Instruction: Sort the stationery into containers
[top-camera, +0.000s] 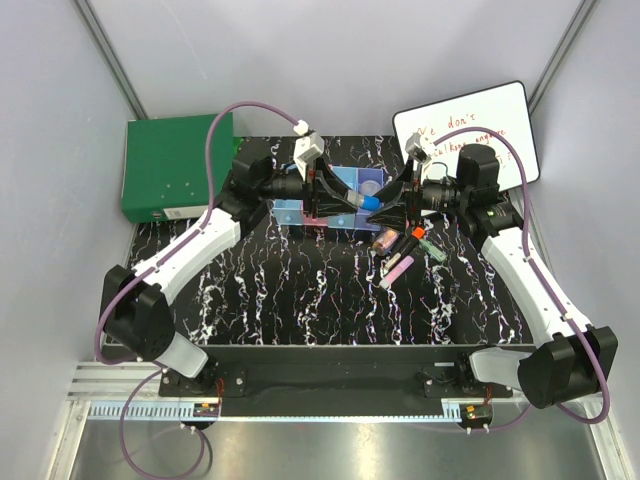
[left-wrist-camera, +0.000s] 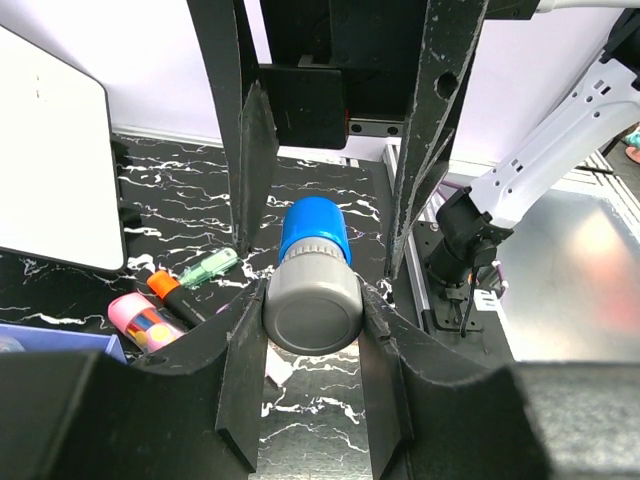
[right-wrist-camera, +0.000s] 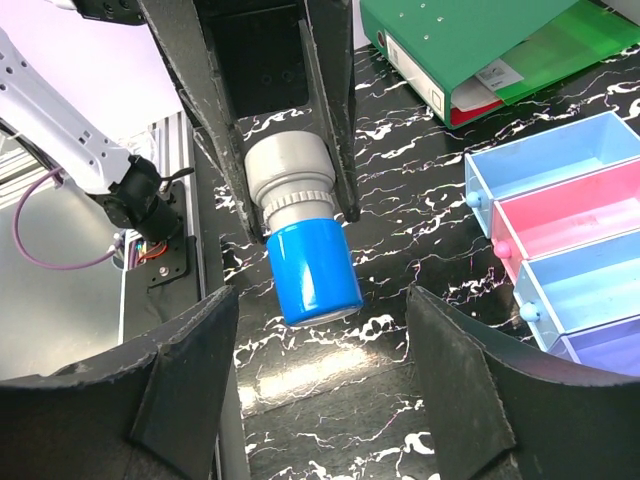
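A glue stick with a grey body and blue end (left-wrist-camera: 316, 225) is held in the air between both arms. My left gripper is shut on its grey end. Facing it, my right gripper stands part open, its fingers (right-wrist-camera: 205, 335) apart on either side of the blue end without visibly closing on it. Light blue (right-wrist-camera: 590, 285), pink (right-wrist-camera: 590, 215) and purple drawers (right-wrist-camera: 615, 345) lie below the arms. Loose on the table are an orange-and-black marker (left-wrist-camera: 176, 298), a pale green item (left-wrist-camera: 211, 266) and a pink stick (top-camera: 397, 272).
A green binder (top-camera: 178, 165) lies at the back left and a whiteboard (top-camera: 480, 130) at the back right. A pink-ended case (left-wrist-camera: 140, 318) sits by the purple drawer. The front left of the dark table (top-camera: 270, 290) is clear.
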